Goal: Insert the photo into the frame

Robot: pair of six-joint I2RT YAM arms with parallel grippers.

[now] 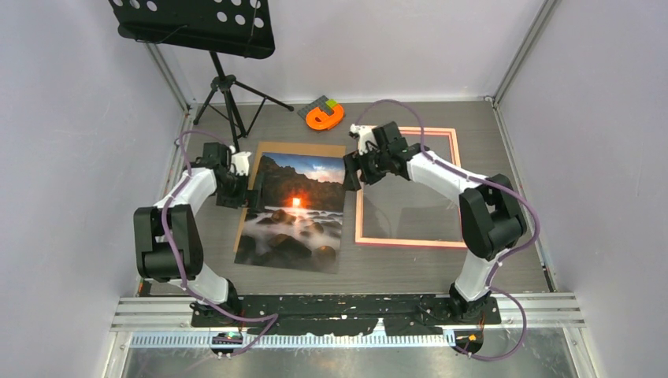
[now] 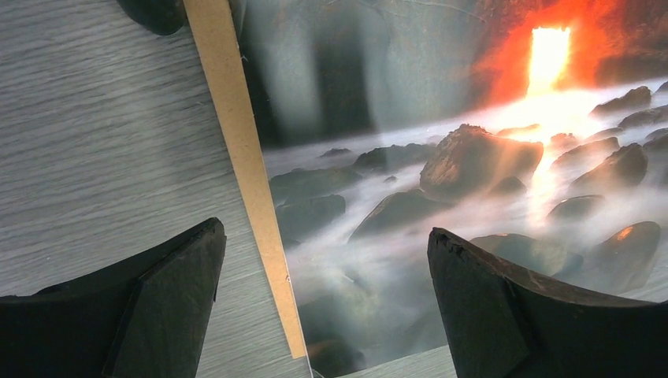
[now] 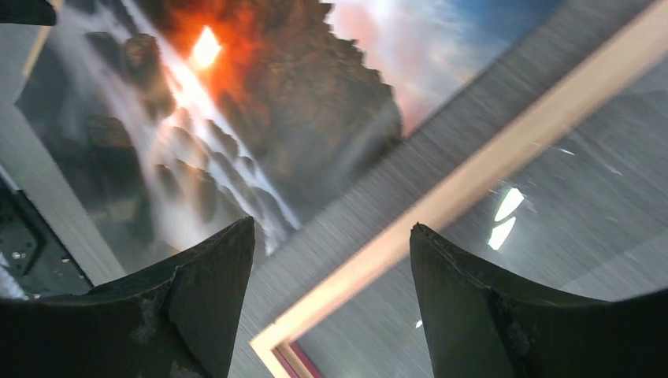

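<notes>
The sunset photo (image 1: 295, 232) lies on a brown backing board (image 2: 236, 134), left of the pale wooden frame (image 1: 410, 240) with its clear pane. My left gripper (image 1: 252, 197) is open over the photo's left edge; in the left wrist view its fingers straddle that edge and the board's strip, with nothing held. My right gripper (image 1: 352, 173) is open above the photo's right edge, beside the frame's left side, empty. The right wrist view shows the photo (image 3: 197, 134) and the frame's wooden rail (image 3: 465, 189), somewhat blurred.
A black music stand (image 1: 193, 24) stands at the back left. An orange object (image 1: 323, 118) lies at the back middle. Walls bound the workspace on the left, back and right; some bare table shows in front.
</notes>
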